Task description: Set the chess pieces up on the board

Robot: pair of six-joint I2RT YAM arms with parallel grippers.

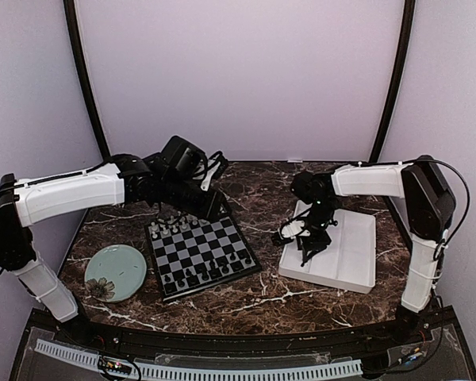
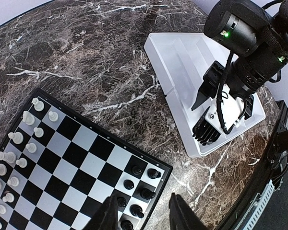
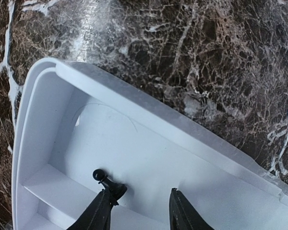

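Observation:
The chessboard (image 1: 198, 255) carries white pieces (image 2: 7, 157) along its far side and black pieces (image 2: 147, 193) along its near side. One black piece (image 3: 112, 187) lies on its side in the white tray (image 3: 134, 108), against a divider. My right gripper is over it with the fingers apart; the piece lies by the left finger (image 3: 102, 211), not clasped. In the top view the right gripper hides that piece. My left gripper hangs open and empty above the board's far right corner.
A pale green plate (image 1: 127, 266) with a flower print stands left of the board. Bare marble table (image 1: 254, 194) separates board and tray. The tray's walls and divider stand close around the right gripper.

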